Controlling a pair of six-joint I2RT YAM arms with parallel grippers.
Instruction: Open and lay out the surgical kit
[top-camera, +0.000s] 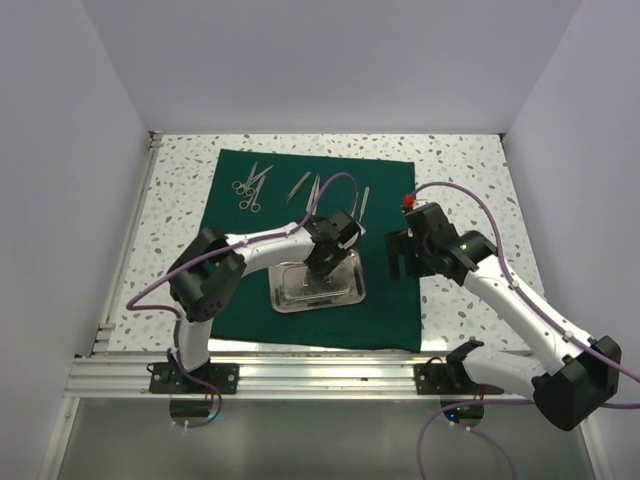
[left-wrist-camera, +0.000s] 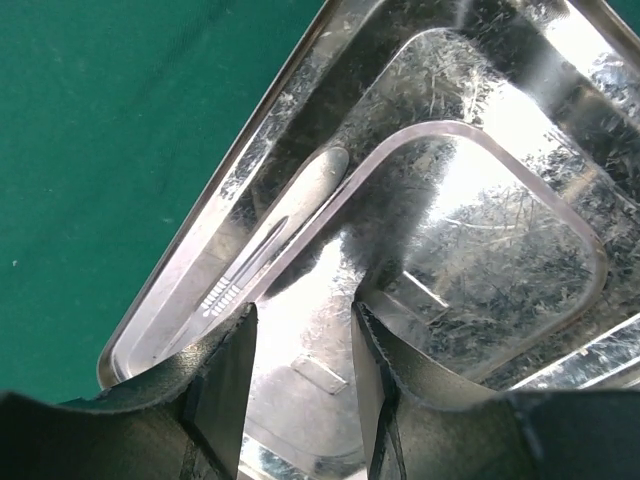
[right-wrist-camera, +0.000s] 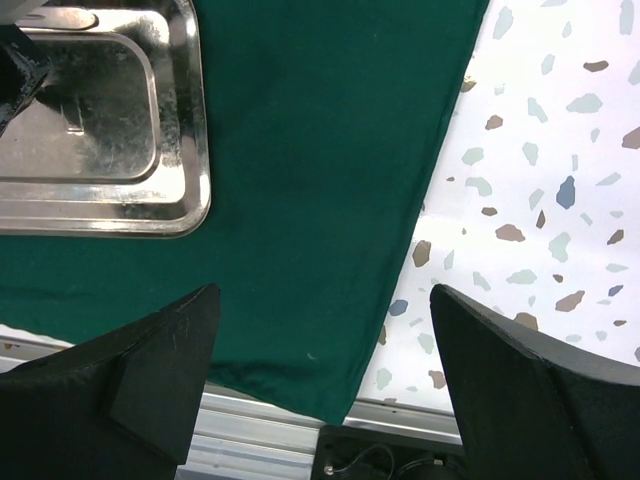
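The metal tray (top-camera: 318, 302) lies on the green cloth (top-camera: 300, 330). Inside it, along one edge, rests a flat silver handled tool (left-wrist-camera: 318, 182), seen in the left wrist view. Low over the tray, my left gripper is open with nothing between its fingers; the tool is off to one side of them. My right gripper hangs open and empty over the cloth's right border. On the cloth's far part lie scissor-like tools (top-camera: 255, 207), a thin tool (top-camera: 299, 187), tweezers (top-camera: 313, 192) and a slim long tool (top-camera: 365, 203).
Speckled tabletop (top-camera: 465, 310) shows bare on both sides of the cloth. A metal rail (top-camera: 300, 362) runs along the front edge. The cloth is clear in front of the tray, while my left arm (top-camera: 270, 250) crosses its middle.
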